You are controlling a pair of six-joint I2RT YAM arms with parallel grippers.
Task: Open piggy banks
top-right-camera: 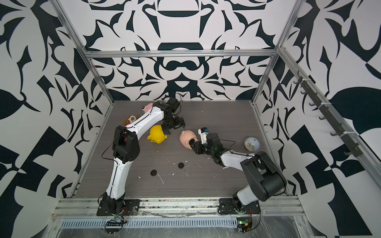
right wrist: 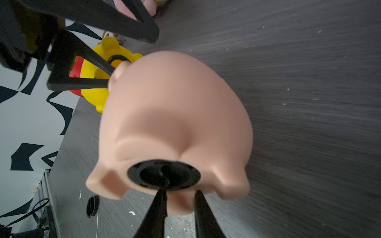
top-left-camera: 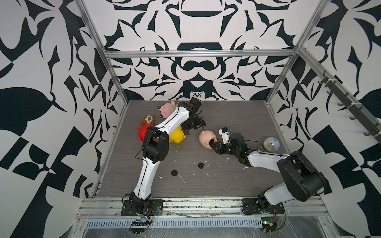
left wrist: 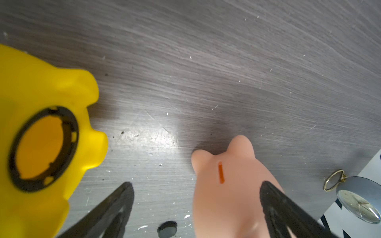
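Note:
A pink piggy bank (top-left-camera: 205, 138) lies mid-table; the right wrist view shows its underside with a black plug (right wrist: 163, 174). My right gripper has its fingertips just below that plug, part open with a narrow gap. My left gripper (top-right-camera: 178, 125) is open above and left of the pink bank; in the left wrist view its blurred fingers flank empty space over the bank. A yellow piggy bank (top-right-camera: 158, 134) beside it shows an empty black-rimmed opening (left wrist: 39, 142) in the left wrist view.
A red object (top-left-camera: 142, 130), a pink striped toy (top-left-camera: 165, 109) and a brown toy (top-left-camera: 148, 119) sit at the left. A silvery round object (top-left-camera: 271, 144) is at the right. Two black discs (top-left-camera: 201, 165) lie on bare table at the front.

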